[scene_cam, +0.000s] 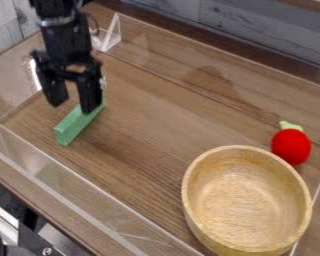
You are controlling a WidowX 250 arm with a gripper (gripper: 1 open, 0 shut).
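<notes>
A green block point(79, 124) lies on the wooden table at the left. Just above it hangs my black gripper point(69, 95), raised clear of the block and blurred, its fingers apart and open. A red tomato-like object point(291, 146) with a pale green top lies at the right. A large tan bowl point(190, 200) stands at the lower right.
The middle of the wooden table point(163, 100) is bare. A clear plastic piece point(104, 35) is at the back behind the arm. The table's left edge runs along the lower left, with dark cables beyond it.
</notes>
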